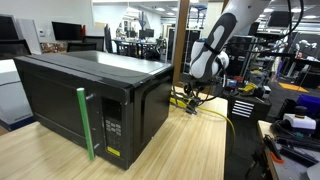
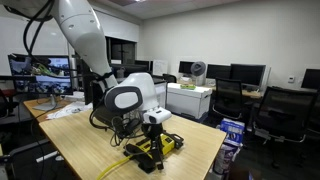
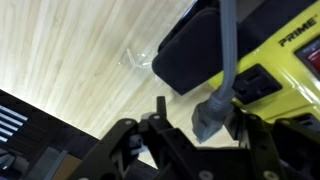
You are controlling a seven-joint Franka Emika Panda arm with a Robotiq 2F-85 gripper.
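In the wrist view a grey plug (image 3: 208, 118) with a thick grey cord (image 3: 229, 45) stands between the fingers of my gripper. Light tabletop shows between the left finger and the plug, so the fingers are apart there. The right finger lies close to the plug; whether it touches cannot be made out. Beside and under the plug is a yellow power strip (image 3: 290, 88) with black outlets and the word PRIME. In exterior view 2 the gripper is low over the table at the strip (image 2: 168, 144), largely hidden by the arm.
A black microwave (image 1: 115, 108) with a green handle fills much of the table in exterior view 1. A yellow cable (image 1: 224, 116) runs over the table's edge. Bare tabletop (image 1: 190, 145) lies in front of the arm.
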